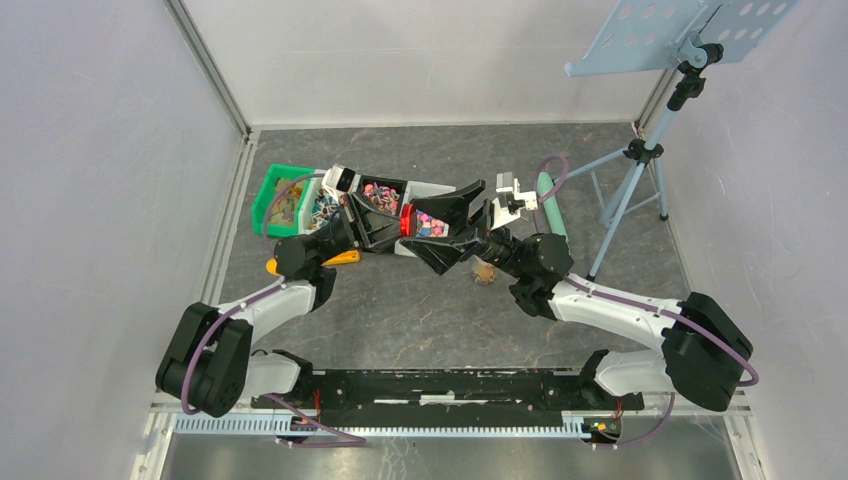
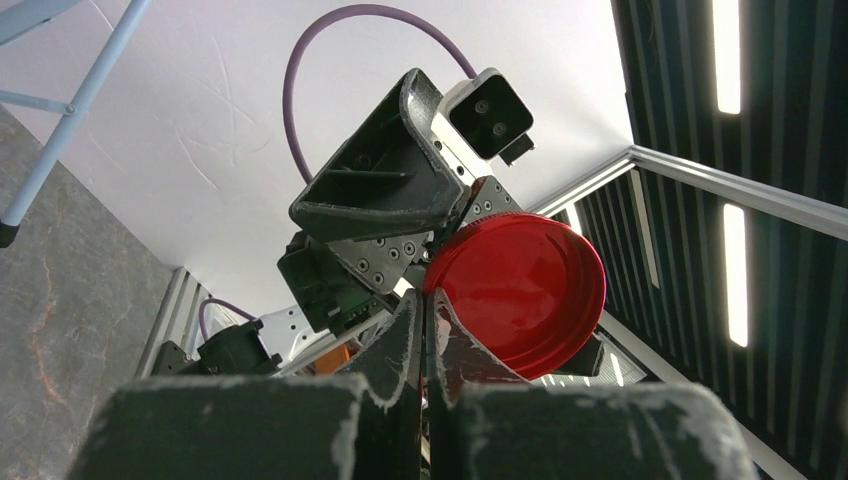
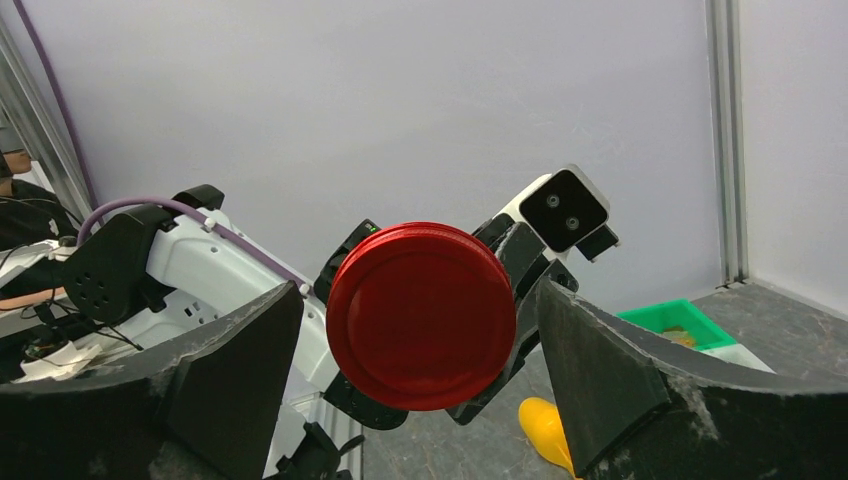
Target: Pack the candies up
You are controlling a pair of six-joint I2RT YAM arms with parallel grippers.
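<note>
A round red lid (image 1: 407, 221) is up in the air, its edge held by my left gripper, which is shut on it. Facing it, my right gripper (image 1: 447, 229) stands open, its fingers on either side of the lid. In the right wrist view the lid (image 3: 421, 316) fills the gap between the spread fingers and hides most of the left fingers; contact does not show. A clear jar (image 1: 484, 271) with brown contents is on the floor, partly covered by the right arm. Colourful candies (image 1: 428, 230) fill a white bin, partly hidden by the grippers.
Beside that bin stand a black bin (image 1: 384, 194), another white bin and a green bin (image 1: 270, 199). A yellow-orange scoop (image 1: 343, 258) lies in front of them. A green cylinder (image 1: 552, 208) and a tripod stand (image 1: 627, 200) are at right. The front floor is clear.
</note>
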